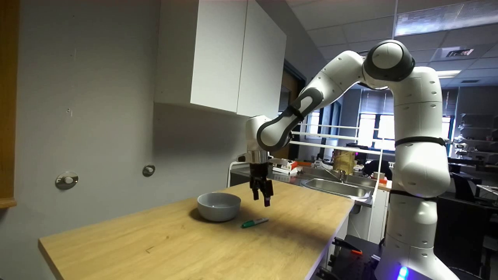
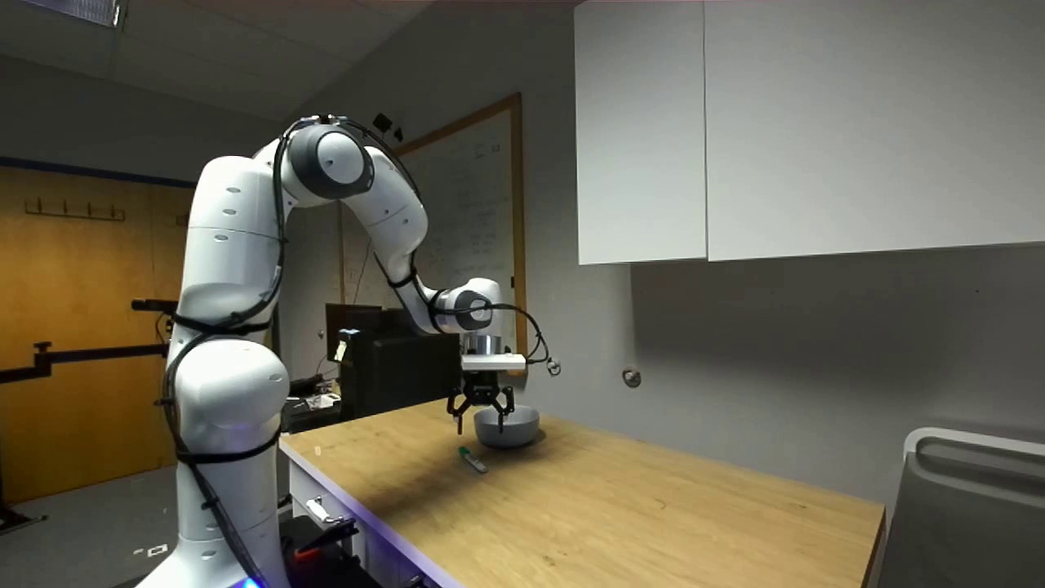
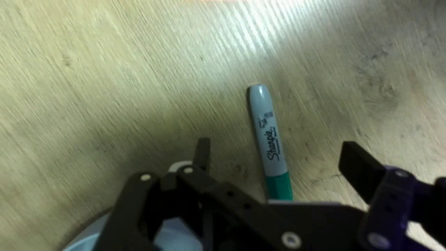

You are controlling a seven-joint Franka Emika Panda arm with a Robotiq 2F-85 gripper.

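Observation:
A grey Sharpie marker with a green cap [image 3: 269, 138] lies flat on the wooden table. My gripper [image 1: 261, 198] hangs above the table near it, pointing down, its fingers spread wide with nothing between them. In the wrist view, one fingertip [image 3: 203, 152] is left of the marker and the other is to the right; part of the green cap's end is hidden behind the gripper body. A grey bowl [image 1: 218, 207] stands upright close to the marker on the wall side. Its inside looks empty where it shows.
The wooden tabletop [image 1: 154, 249] is otherwise bare, with wide free room around the marker. White cabinets [image 1: 224, 56] hang on the wall above. A metal sink [image 1: 337, 187] sits beyond the table's far end.

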